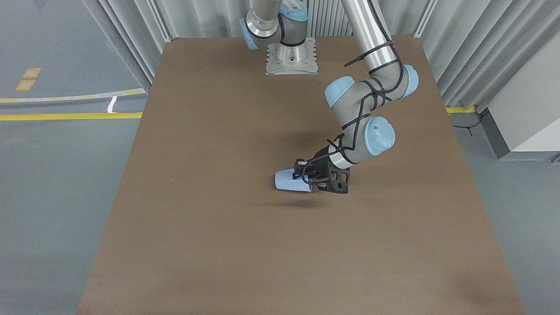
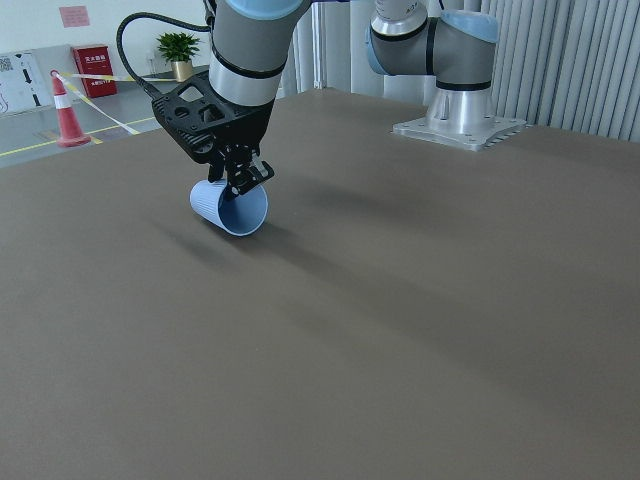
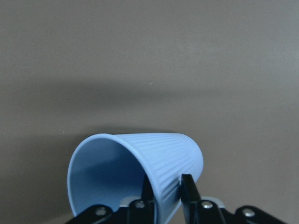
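Observation:
A light blue ribbed cup point(image 1: 287, 180) lies on its side on the brown tabletop point(image 1: 220, 231), its mouth toward my gripper. In the wrist view one black finger reaches inside the cup and the other sits against its outside, so the rim and wall are between them; whether they press on it is hard to tell. The left view shows the gripper point(image 2: 235, 185) over the cup point(image 2: 210, 200) at its open end.
The base of my own arm point(image 1: 291, 63) stands at the back of the table. The rest of the tabletop is bare, with open floor beyond both side edges.

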